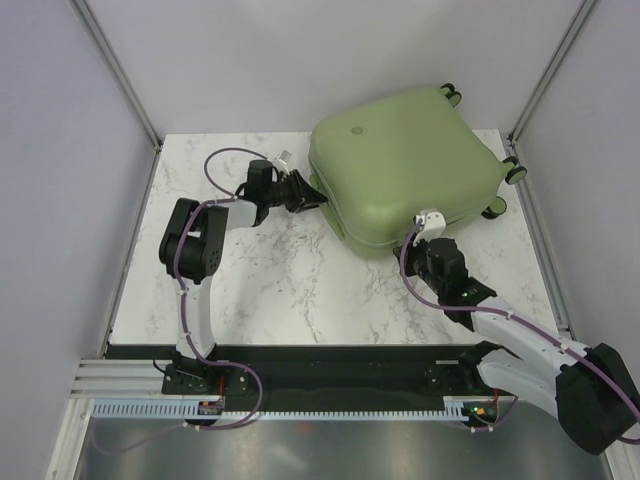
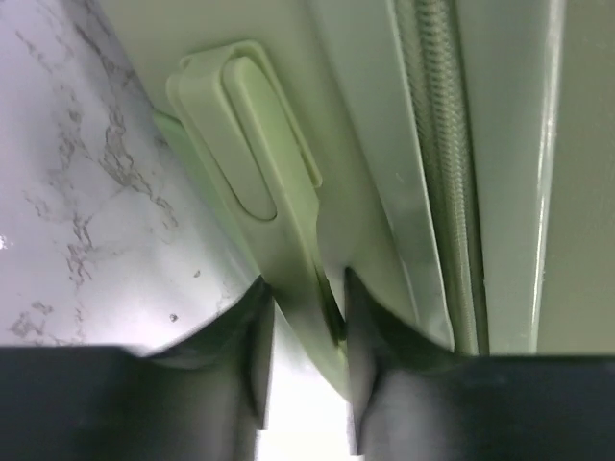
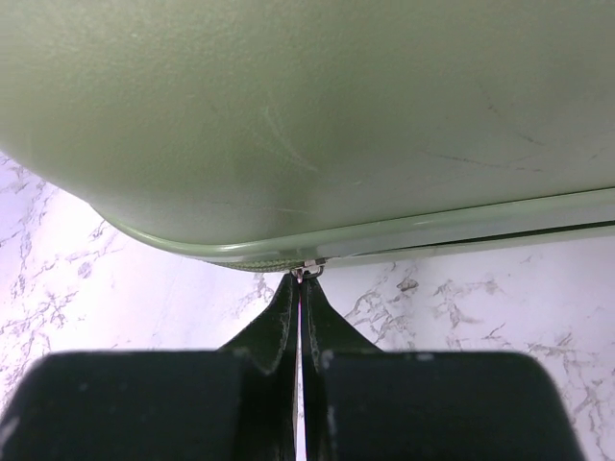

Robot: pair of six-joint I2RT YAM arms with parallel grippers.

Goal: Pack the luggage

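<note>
The green hard-shell suitcase (image 1: 400, 160) lies closed on the table, seen from above. Its side handle (image 2: 252, 144) fills the middle of the left wrist view, beside the zipper (image 2: 450, 173). My left gripper (image 1: 318, 200) is up against that side; its blurred fingers (image 2: 252, 336) stand apart, with part of the handle's lower length between them. Contact there is unclear. At the near edge, my right gripper has its tips together on the small metal zipper pull (image 3: 307, 268), just under the shell's rim. Most of the pull is hidden by the tips.
Wheels (image 1: 495, 208) stick out from the suitcase's right end. Bare marble table (image 1: 270, 290) lies free at the left and in front. Cables loop along both arms. Grey walls (image 1: 320, 60) stand behind and at both sides.
</note>
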